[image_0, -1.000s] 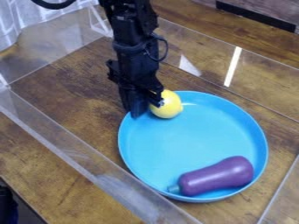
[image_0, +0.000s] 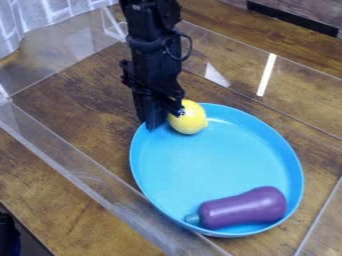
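My black gripper (image_0: 155, 105) hangs over the back-left rim of a blue plate (image_0: 207, 170), right against the left side of a yellow round object (image_0: 189, 119) on that plate. Its fingertips are dark and partly hidden, so I cannot see clearly how far apart they are or whether anything is between them. A purple eggplant-like object (image_0: 245, 206) lies at the front right of the plate.
The wooden table (image_0: 74, 100) is clear to the left and behind. A clear plastic edge runs along the left and front left, and another strip lies at the right.
The plate, with the yellow and purple objects, has shifted slightly left in the view. My gripper has moved very little, slightly left.
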